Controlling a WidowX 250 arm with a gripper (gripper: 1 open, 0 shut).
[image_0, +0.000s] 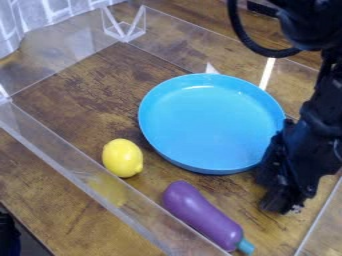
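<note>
The black gripper (277, 190) is low at the right, beside the near right rim of a blue plate (201, 115); whether its fingers are open or shut is hard to tell. A purple eggplant toy (198, 210) lies below the plate, left of the gripper and apart from it. A yellow lemon (123, 158) sits left of the plate.
Clear plastic walls (60, 175) edge the wooden surface (80, 95) at left, back and right. The surface left of the plate, above the lemon, is bare.
</note>
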